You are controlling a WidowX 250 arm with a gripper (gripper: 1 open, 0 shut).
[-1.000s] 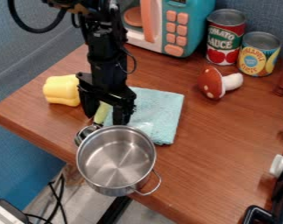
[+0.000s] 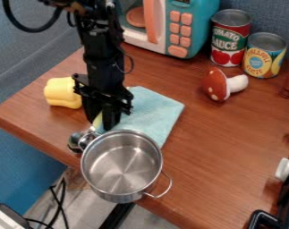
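The black arm reaches down from the top left, its gripper (image 2: 101, 114) low over the table beside a light blue folded cloth (image 2: 157, 114). A yellow-green object shows under the gripper, with a small silver piece beside it, just behind the rim of a steel pot (image 2: 122, 167). The pot sits at the table's front edge. Whether the fingers are closed on anything is hidden by the gripper's body.
A yellow pepper-like object (image 2: 59, 92) lies at left. A toy microwave (image 2: 158, 27), tomato can (image 2: 229, 40), second can (image 2: 264, 56) and toy mushroom (image 2: 222, 84) stand at back right. The right-middle table (image 2: 225, 143) is clear.
The gripper has shifted slightly left, and the blue cloth has shifted too. The pot stays about where it was.
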